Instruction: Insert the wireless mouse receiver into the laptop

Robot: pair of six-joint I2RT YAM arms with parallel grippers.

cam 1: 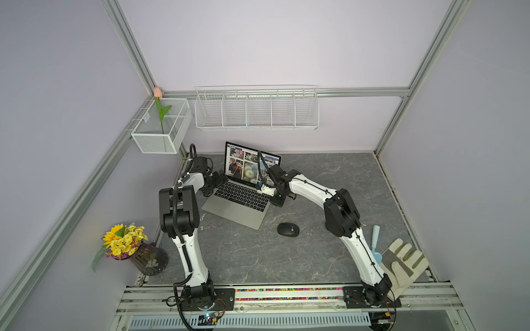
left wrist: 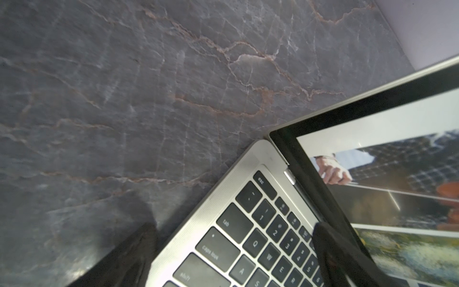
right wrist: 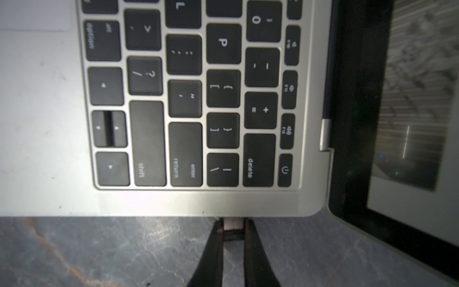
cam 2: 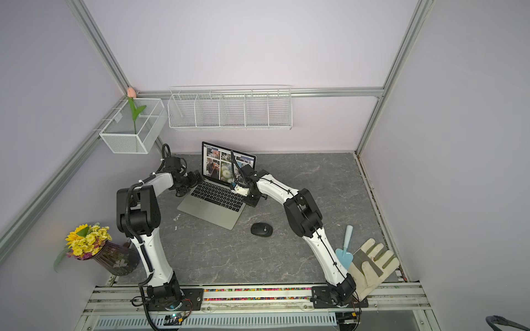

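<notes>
The open silver laptop lies on the dark marbled table, screen lit. My left gripper stands open at the laptop's top-left corner, its fingers either side of that edge. My right gripper is shut on a small pale piece, probably the receiver, right at the laptop's right edge beside the delete and backslash keys. Whether the piece sits inside a port cannot be seen. The black mouse lies on the table to the front right of the laptop.
A flower vase stands at the front left. A blue scoop and a glove lie at the front right. Wire baskets hang on the back and left walls. The table's back right is clear.
</notes>
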